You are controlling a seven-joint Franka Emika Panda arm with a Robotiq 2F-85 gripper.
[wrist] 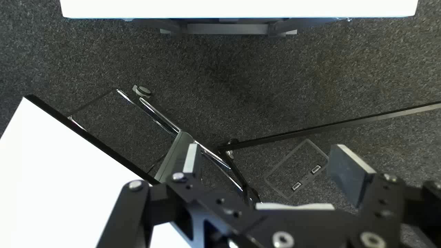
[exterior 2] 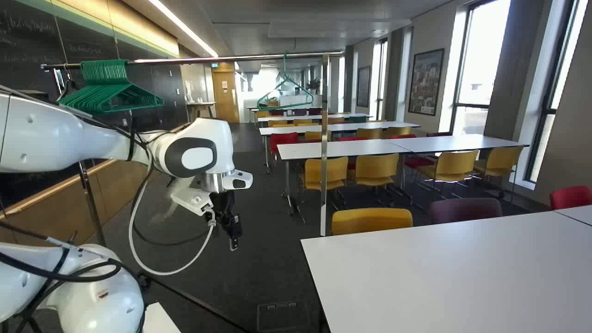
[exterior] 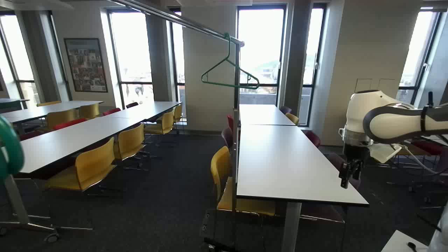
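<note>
My gripper points down over dark carpet, its fingers wide apart and nothing between them. In exterior view 1 the gripper [exterior: 350, 178] appears at the right, in front of a white table; exterior view 2 shows it left of that table's near corner. A single green hanger [exterior: 230, 75] hangs near the end of a metal rail [exterior: 180, 19], well above and away from my gripper. Several more green hangers [exterior 2: 111, 89] are bunched at the rail's other end, behind my arm. The wrist view shows no hanger.
A long white table [exterior 2: 455, 266] stands beside the rack's upright post [exterior 2: 324, 144]. Yellow chairs [exterior: 222, 168] are tucked at it. A loose white cable [exterior 2: 166, 273] loops below my wrist. A rack base bar [wrist: 339, 124] crosses the floor beneath.
</note>
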